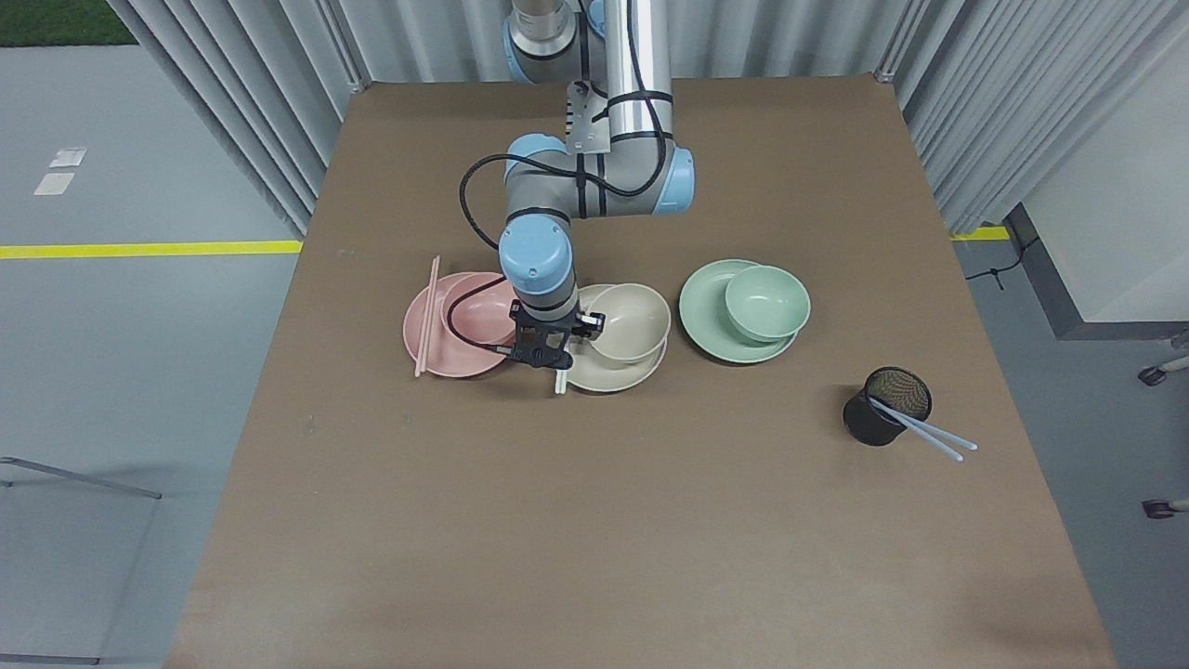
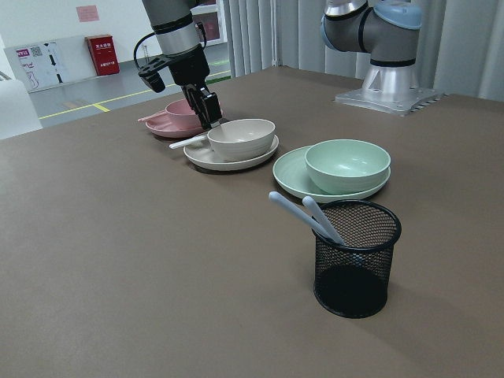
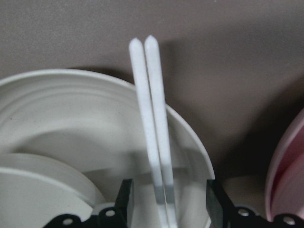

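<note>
My gripper is open above the white plate [image 3: 85, 114], with the two white chopsticks [image 3: 156, 95] between its finger tips in the wrist view; whether it touches them I cannot tell. The chopsticks rest across the plate's rim beside the white bowl [image 3: 38, 199]. In the front view the gripper [image 1: 557, 351] hides part of them. Left of it is a pink plate [image 1: 421, 346] with a pink bowl [image 1: 485, 318] and pink chopsticks [image 1: 425, 318].
To the right lie a green plate [image 1: 702, 307] with a green bowl [image 1: 766, 295], then a black mesh cup [image 1: 869, 418] with pale blue chopsticks [image 1: 931, 435] in it. The front half of the table is clear.
</note>
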